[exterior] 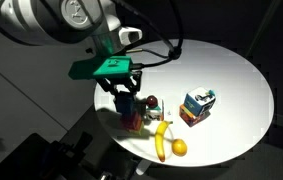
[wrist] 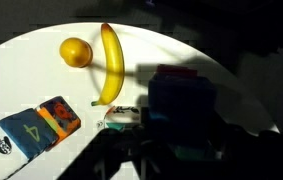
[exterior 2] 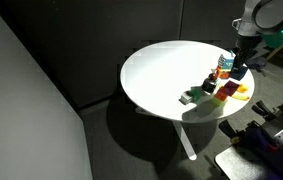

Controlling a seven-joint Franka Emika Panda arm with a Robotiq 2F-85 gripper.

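Note:
A blue block (exterior: 125, 103) hangs below the green-bodied arm, with my gripper (exterior: 128, 86) shut on it. From exterior view 2 the same block looks dark (exterior 2: 239, 73), just above a red block (exterior 2: 231, 88). Exterior view 1 has the red block (exterior: 133, 121) partly covered by the blue one, standing on something yellowish. Seen from the wrist, the blue block (wrist: 181, 97) fills the middle right, and a red edge (wrist: 176, 71) shows behind it. Dark shadow hides the fingers there. Whether the two blocks touch, I cannot tell.
A yellow banana (wrist: 113, 62) and an orange (wrist: 76, 52) lie on the white round table (exterior: 236, 140). A printed block (exterior: 197, 105) stands to the right. A small block with a dark red ball (exterior: 152, 103) sits close to the red block. The table's far side is clear.

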